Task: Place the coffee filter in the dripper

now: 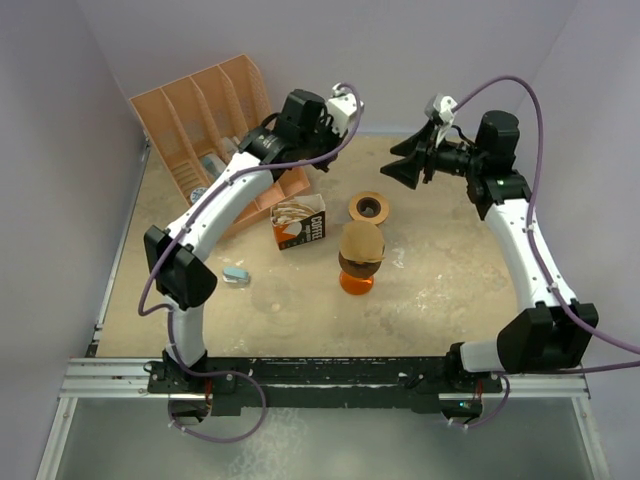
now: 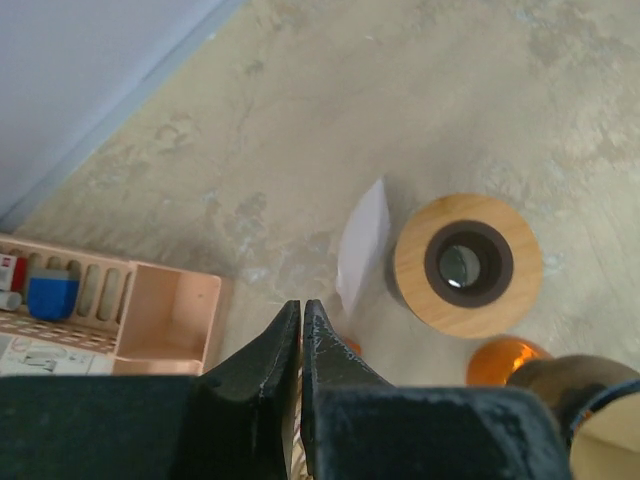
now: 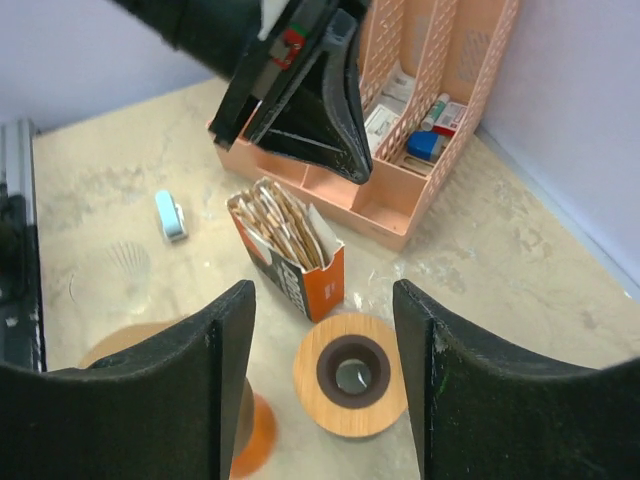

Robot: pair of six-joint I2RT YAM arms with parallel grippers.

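In the top view a brown paper filter (image 1: 362, 240) sits at the mouth of the dark dripper with the orange base (image 1: 356, 284). Part of its pale paper (image 2: 612, 435) shows inside the dripper wall (image 2: 560, 385) in the left wrist view. More brown filters (image 3: 285, 222) stand in the coffee box (image 1: 300, 230). My left gripper is shut, nothing visible between its fingers, above and behind that box. My right gripper is open and empty, behind and right of the dripper, clear of it.
Behind the dripper lies a wooden ring with a dark centre (image 1: 369, 208). A tan organizer (image 1: 205, 100) stands at the back left, partly covered by my left arm. A light blue object (image 1: 236, 274) rests on the left side of the table. The right side is mostly bare.
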